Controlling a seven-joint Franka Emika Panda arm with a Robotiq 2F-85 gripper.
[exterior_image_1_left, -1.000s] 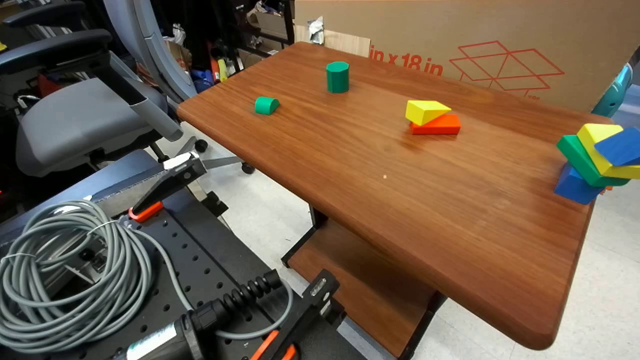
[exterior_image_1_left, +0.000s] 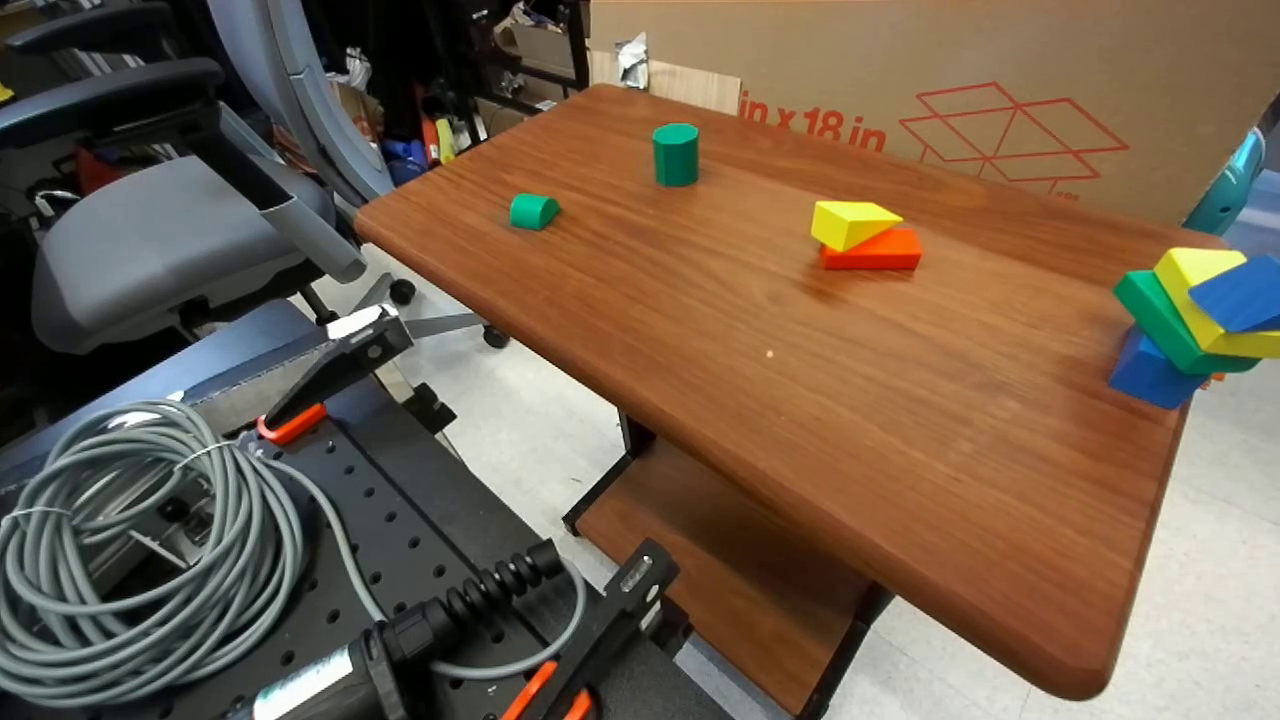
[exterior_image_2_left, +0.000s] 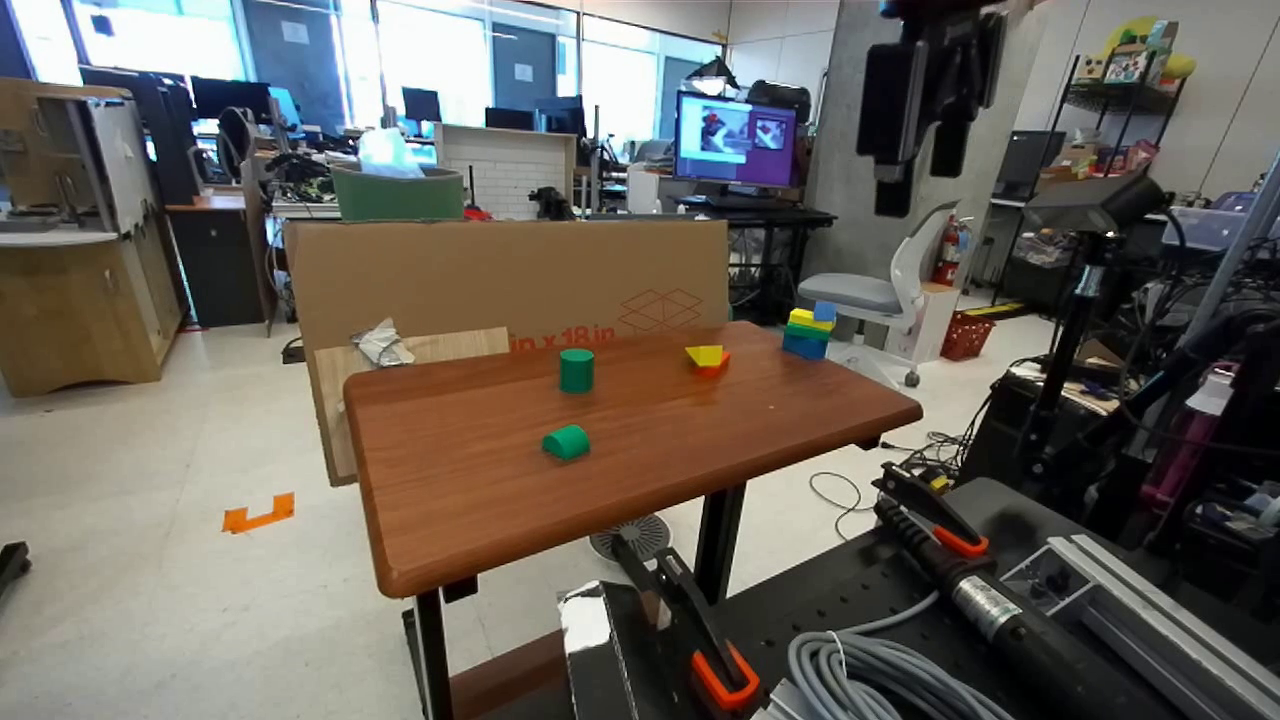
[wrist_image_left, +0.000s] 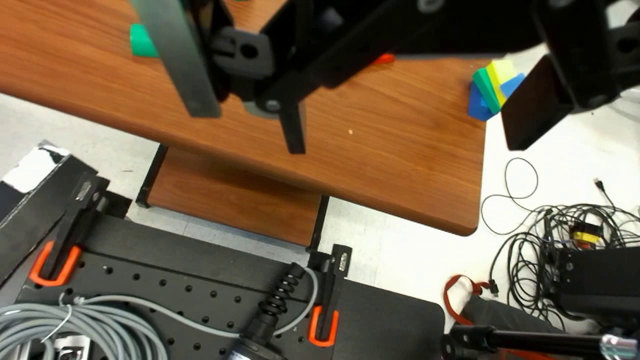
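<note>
High above the table's right side, my gripper (exterior_image_2_left: 921, 162) hangs open in the second exterior view. Its fingers (wrist_image_left: 534, 105) stand wide apart in the wrist view, with no block between them. A green cylinder (exterior_image_1_left: 675, 156) stands upright near the table's back edge, and a green half-round block (exterior_image_1_left: 533, 212) lies closer to the left edge. One yellow wedge (exterior_image_1_left: 852, 223) rests on an orange-red block (exterior_image_1_left: 882, 251). At the far right end is a stack: a blue block (exterior_image_1_left: 1152, 370) below, then a green block (exterior_image_1_left: 1170, 318), a yellow block (exterior_image_1_left: 1200, 288) and another blue piece (exterior_image_1_left: 1242, 295).
The middle and front of the wooden table (exterior_image_1_left: 768, 396) are clear. A large cardboard sheet (exterior_image_1_left: 1056, 72) stands behind it. Beside the table is a black perforated bench (exterior_image_1_left: 396, 504) with coiled grey cable (exterior_image_1_left: 156, 564) and orange-handled clamps (exterior_image_1_left: 600, 630).
</note>
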